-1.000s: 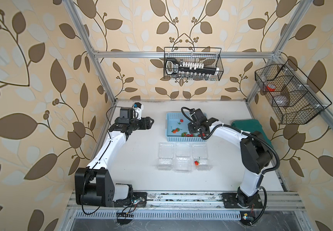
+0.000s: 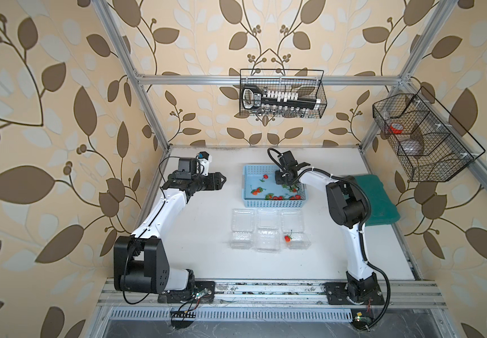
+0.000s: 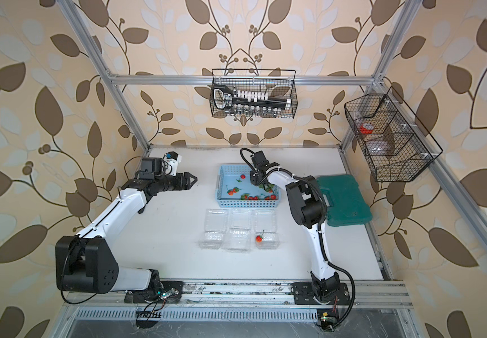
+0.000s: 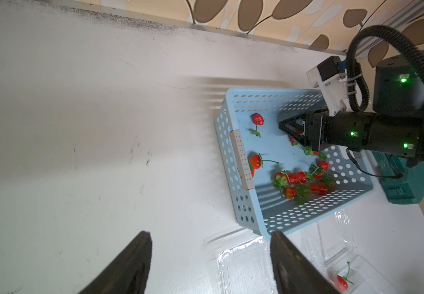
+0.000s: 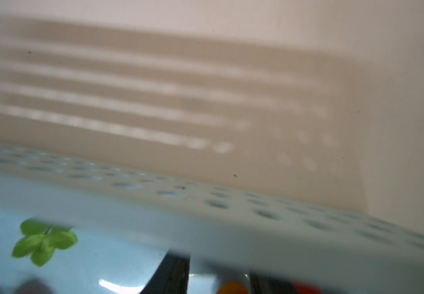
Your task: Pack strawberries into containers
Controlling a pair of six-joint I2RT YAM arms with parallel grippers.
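Note:
A blue perforated basket (image 2: 274, 203) holds several strawberries (image 4: 257, 119) with green leaves. My right gripper is down inside it at the back right; in the right wrist view its fingers straddle an orange-red berry (image 5: 232, 289) partly hidden by the rim. Whether it grips cannot be told. My left gripper (image 2: 218, 180) hovers over the table left of the basket; in the left wrist view its blurred fingertips stand apart with nothing visible between them. Three clear containers (image 3: 215, 222) lie open in front of the basket, the right one holding a strawberry (image 2: 287, 238).
A green case (image 3: 344, 202) lies at the right of the table. Wire baskets (image 2: 283, 95) hang on the back and right frame. The table left of the blue basket is clear.
The right arm has swung back, its gripper moving well toward the back and down into the basket. The left arm's base housing moved slightly; its gripper stayed almost in place.

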